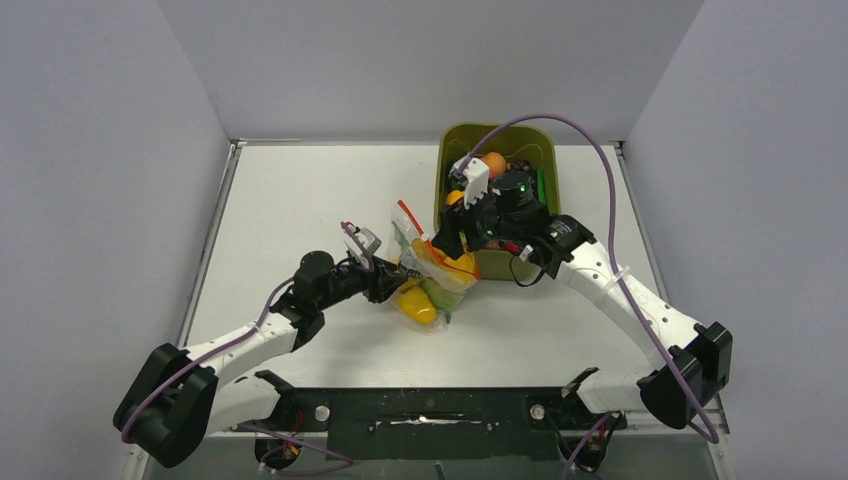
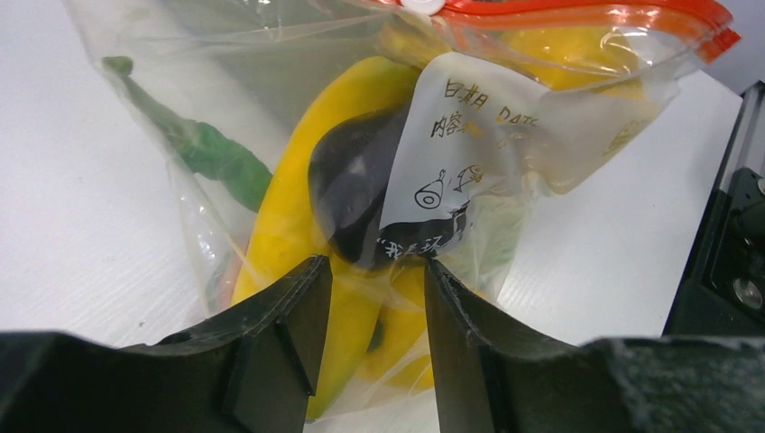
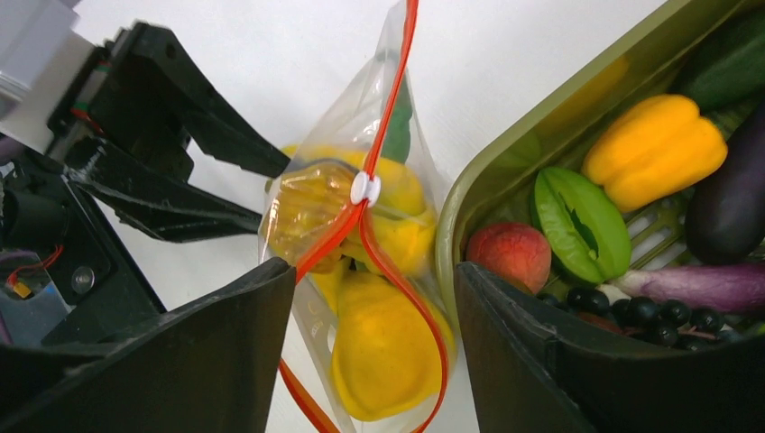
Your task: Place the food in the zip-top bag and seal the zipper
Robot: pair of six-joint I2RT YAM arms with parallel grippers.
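Note:
The clear zip bag [image 1: 440, 300] stands mid-table with food inside: yellow pieces [image 3: 388, 347], a banana [image 2: 311, 171], a dark round piece [image 2: 356, 171] and a green piece [image 2: 216, 158]. Its red zipper [image 3: 391, 117] carries a white slider [image 3: 364, 188]; on the near side of it, in the right wrist view, the two red strips spread apart. My left gripper is open, its fingertips at the bag's left side; contact is unclear. Over the zipper stands my right gripper, fingers apart, bag below and between its fingers.
Right beside the bag, an olive bin [image 3: 541, 126] holds a yellow pepper [image 3: 656, 149], a cut green fruit [image 3: 582, 225], a peach [image 3: 510, 257], dark grapes [image 3: 663, 316] and more. Bare white table [image 1: 300, 200] lies to the left.

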